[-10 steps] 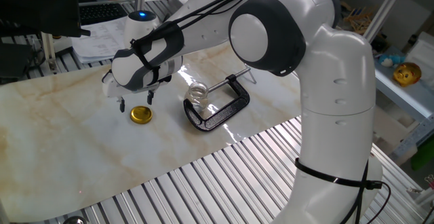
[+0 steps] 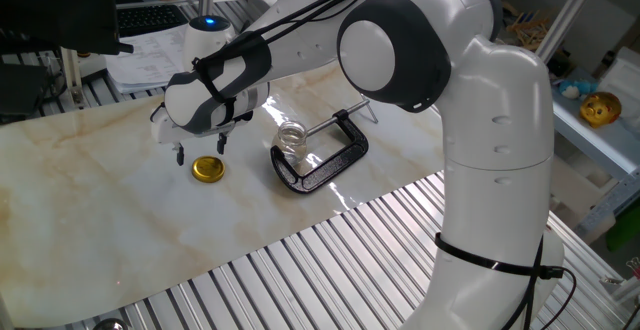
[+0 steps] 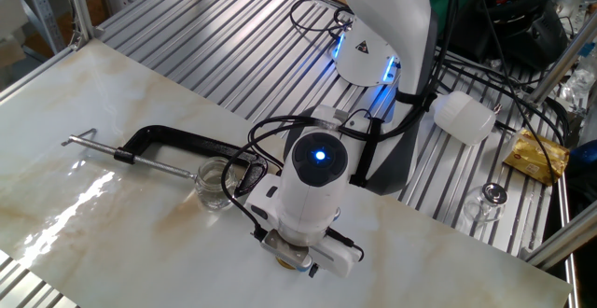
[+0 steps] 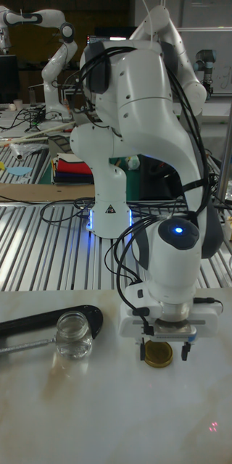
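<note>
A round gold lid (image 2: 208,169) lies flat on the marbled board, and my gripper (image 2: 201,152) hangs just above it with its fingers spread wide. From the front, the lid (image 4: 158,354) shows between and below the two fingers of the gripper (image 4: 164,352), with nothing held. Exterior view 2 shows only a sliver of the lid (image 3: 285,263) under the hand. An open glass jar (image 4: 73,335) stands upright beside the hand, clasped by a black C-clamp (image 2: 321,167) whose screw end meets the jar's side.
The marbled board (image 2: 90,210) is clear around the lid. Slatted metal table (image 2: 290,280) borders it on the arm's side. In exterior view 2 a small lidded jar (image 3: 487,202), a white container (image 3: 464,119) and a gold packet (image 3: 535,155) stand on the slats.
</note>
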